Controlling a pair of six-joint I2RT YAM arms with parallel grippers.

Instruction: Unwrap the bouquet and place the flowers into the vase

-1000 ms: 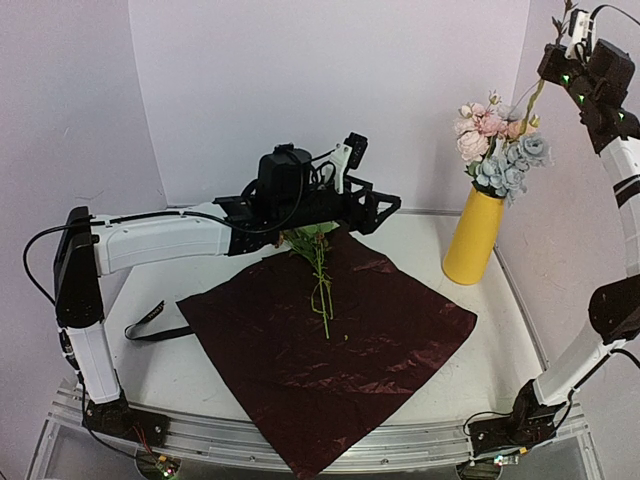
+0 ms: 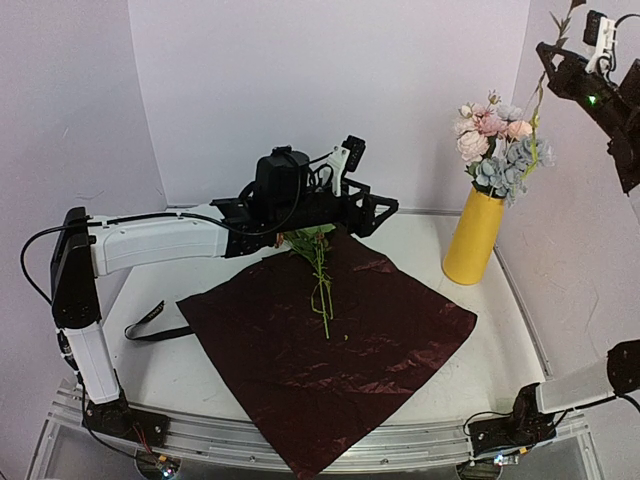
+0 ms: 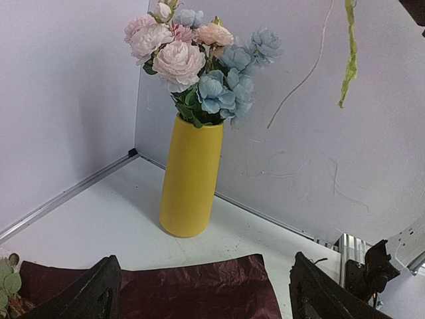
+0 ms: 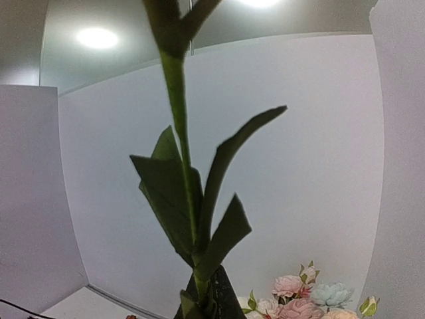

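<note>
The tall yellow vase (image 2: 473, 240) stands upright at the back right, filled with pink, peach and blue flowers (image 2: 500, 140). High at the right, my right gripper (image 2: 556, 58) is shut on a leafy green stem (image 4: 179, 133). The stem's lower part (image 3: 350, 60) hangs above and beside the bouquet, outside the vase mouth; its blossom is out of view. My left gripper (image 2: 385, 208) stands open and empty over the far part of the dark cloth, its two fingers (image 3: 93, 292) wide apart. Below that arm, more green stems (image 2: 322, 285) lie on the cloth, their heads mostly hidden.
The dark red cloth (image 2: 340, 370) covers the middle of the white table. A black strap (image 2: 155, 330) lies at its left. Walls enclose the back and both sides, the right wall (image 3: 345, 133) close to the vase. Bare table lies between cloth and vase.
My right gripper has moved a little, with the stem in it; the stem's tail now hangs along the bouquet's right side. The left arm is still.
</note>
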